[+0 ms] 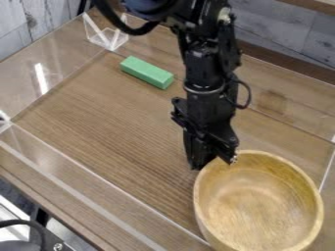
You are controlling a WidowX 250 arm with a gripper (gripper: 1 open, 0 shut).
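Observation:
The black arm reaches down from the top centre, and its gripper (202, 157) is low at the upper left rim of a large tan bowl (261, 207) in the lower right. The fingertips are dark and crowded against the rim; whether they are open or shut on it is not clear.
A green block (147, 71) lies on the wooden table at the upper left. A clear plastic object (105, 27) stands at the far top left. The left and middle of the table (92, 147) are otherwise bare. A black cable runs at the lower left.

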